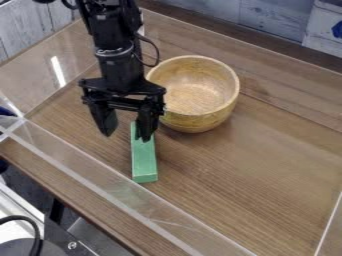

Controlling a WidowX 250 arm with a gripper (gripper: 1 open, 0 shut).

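A black robot arm hangs from the top left, its gripper (pixel 127 120) low over the wooden table, open, with one finger on each side. Under its right side a long green block (pixel 144 158) lies on the table, its upper end partly hidden by the gripper. Whether the gripper touches the block cannot be told. A round wooden bowl (pixel 206 88) stands just behind and to the right of the gripper.
The table (pixel 254 180) is bare to the right and in front. A clear strip or edge runs diagonally across the lower left, with a black cable beyond it. White items sit at the far corners.
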